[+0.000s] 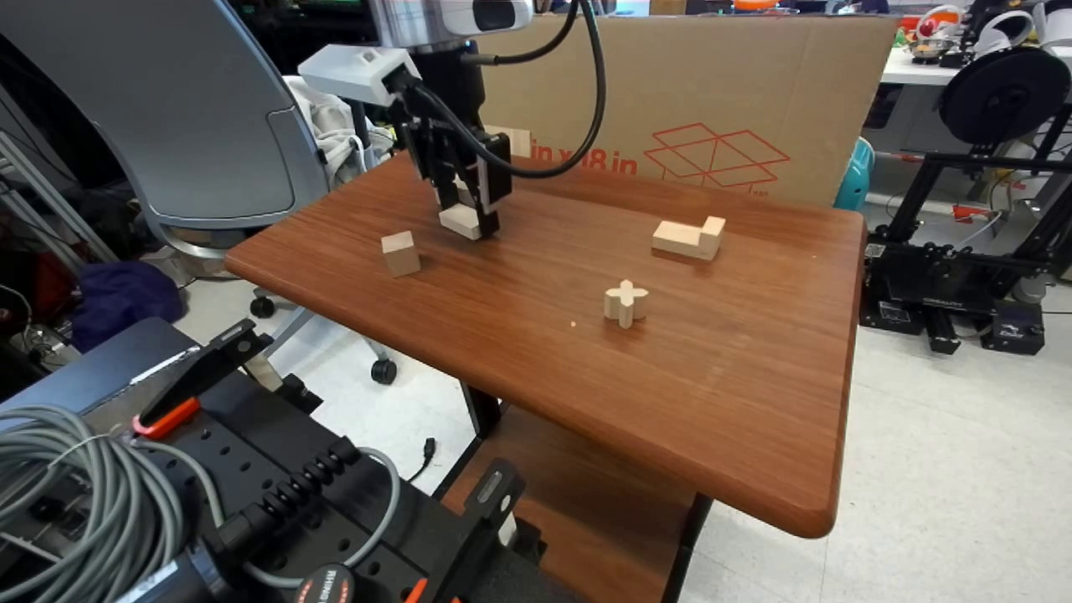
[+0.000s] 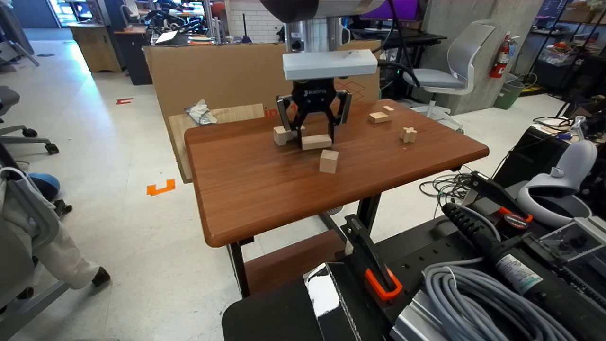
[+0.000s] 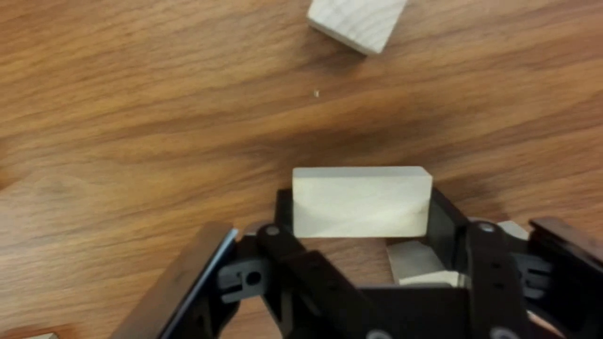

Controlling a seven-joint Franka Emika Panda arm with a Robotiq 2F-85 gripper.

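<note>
A pale rectangular wooden block [image 3: 362,209] lies across the space between my fingers, low at the table. My gripper [image 2: 316,139] points straight down around it, one fingertip at each end. In the wrist view the left finger [image 3: 284,210] and the right one seem flush with the block's ends, with no clear gap. Whether they press on it cannot be told. From the side, the same block [image 1: 459,222] appears to rest on the tabletop, partly covered by a finger.
A wooden cube [image 1: 401,255] sits close by on the near side. Another pale block [image 2: 281,136] stands just behind the gripper. Farther along are a cross-shaped piece [image 1: 625,303] and a flat block [image 1: 677,239] with a small one at its end. The table's near right [image 1: 724,402] is bare.
</note>
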